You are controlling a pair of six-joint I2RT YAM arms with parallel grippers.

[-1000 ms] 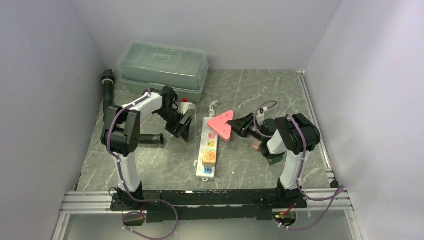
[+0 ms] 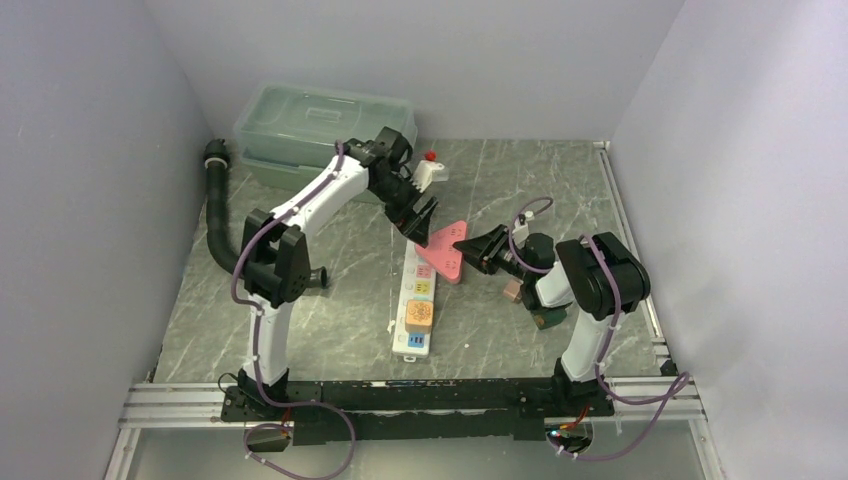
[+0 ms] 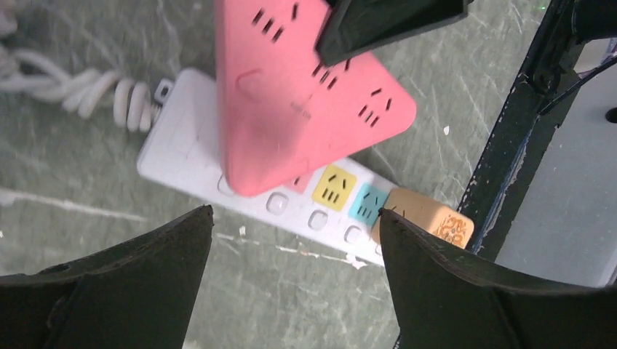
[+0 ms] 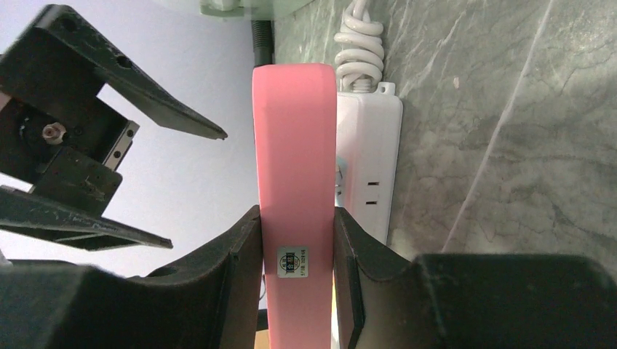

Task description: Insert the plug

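A pink triangular plug adapter (image 2: 441, 252) with slots on its face lies over the upper part of the white power strip (image 2: 407, 290). My right gripper is shut on it, one finger against each flat side. Whether its prongs sit in a socket is hidden beneath it. The left gripper is open above the strip, just by the adapter's rear-left corner, with nothing between its fingers. In the right wrist view, the left gripper's two fingers (image 4: 149, 94) stand apart at the left of the adapter.
An orange cube plug (image 2: 419, 316) sits on the strip's near part, beside a blue socket. The strip's white coiled cord (image 4: 360, 51) runs off the far end. A green lidded box (image 2: 325, 125) stands at the back left. Small blocks (image 2: 513, 290) lie under the right arm.
My left arm has swung right and toward the strip, bringing its gripper beside the pink adapter. The right gripper and the adapter look nearly unmoved.
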